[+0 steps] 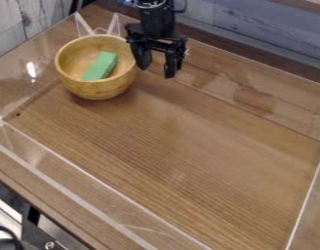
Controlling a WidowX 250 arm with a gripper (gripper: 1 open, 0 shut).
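Note:
My dark gripper [156, 57] hangs at the top of the view over the back of the wooden table, just right of a yellow bowl [82, 88]. Its two fingers are spread open, and I see nothing held between them. Inside the bowl lies a green block [101, 64].
The wooden table [189, 156] is clear across its middle, front and right. Light panels [254, 34] border it along the back. A small white wire-like object stands behind the bowl at the upper left.

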